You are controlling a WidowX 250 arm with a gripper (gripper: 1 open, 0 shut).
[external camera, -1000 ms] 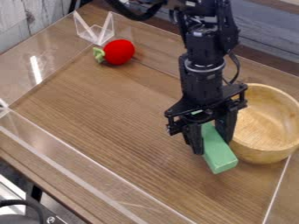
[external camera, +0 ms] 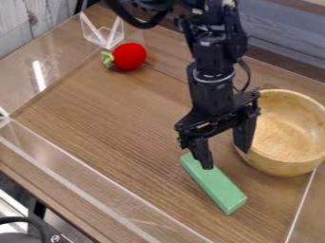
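The black arm reaches down from the top centre, its gripper open above a light green block, which lies flat on the wooden table near the front. To the right, a tan bowl sits beside the gripper, partly behind its right finger.
A red object with a green top, like a pepper or tomato, lies at the back left, near a clear angular item. The left and middle of the table are otherwise clear. A black cable lies at the bottom left.
About a second ago the green block stood in the gripper at the bowl's edge; it now lies on the table below. The gripper has since shifted slightly left.
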